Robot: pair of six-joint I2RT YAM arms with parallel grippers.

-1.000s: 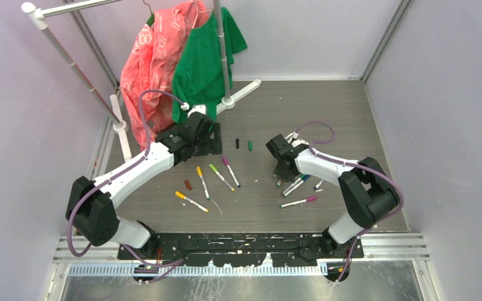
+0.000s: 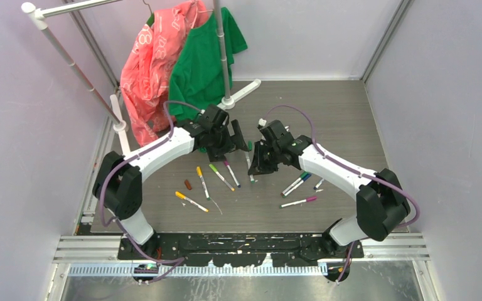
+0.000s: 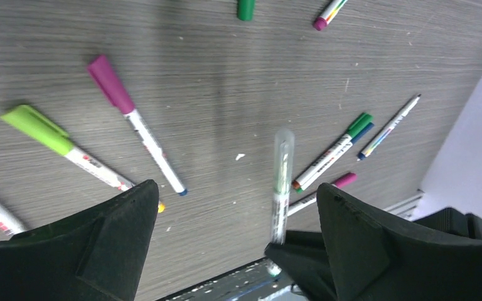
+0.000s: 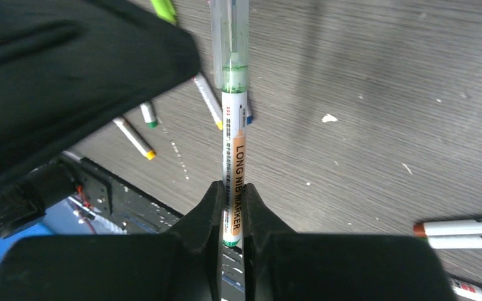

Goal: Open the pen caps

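Note:
A white long-nib marker with a clear-and-pale-green cap is upright in the right wrist view, gripped low on its barrel by my right gripper. My left gripper is open just left of that marker's top; in the left wrist view its wide fingers frame the capped end. Other markers lie on the floor: a purple-capped one, a lime-capped one, yellow-capped ones, a green-capped group and a pink-capped one.
A brown loose cap lies among the left markers. A clothes rack with red and green garments stands at the back left. The back right floor is clear.
My right gripper has risen and moved left, carrying the marker toward the middle. My left gripper has moved right toward it, and the two now nearly meet.

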